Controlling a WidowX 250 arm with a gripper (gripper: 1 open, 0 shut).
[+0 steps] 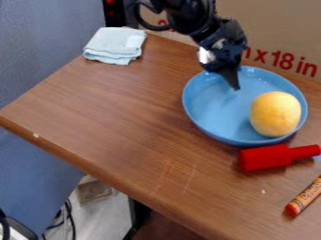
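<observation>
A blue plate [220, 112] lies on the right of the table, holding a round yellow fruit-like object [275, 113] on its right part. My gripper [230, 77] reaches from the top and has its tip at the plate's back-left rim; whether it is open or shut is hard to see. A red object [264, 157], like a bottle, lies just in front of the plate, and an orange crayon-like stick [305, 197] lies near the right edge.
A folded light cloth [114, 45] is at the back-left corner of the wooden table [113, 122]. The table's middle and left are otherwise clear. A cardboard panel [282, 28] stands behind.
</observation>
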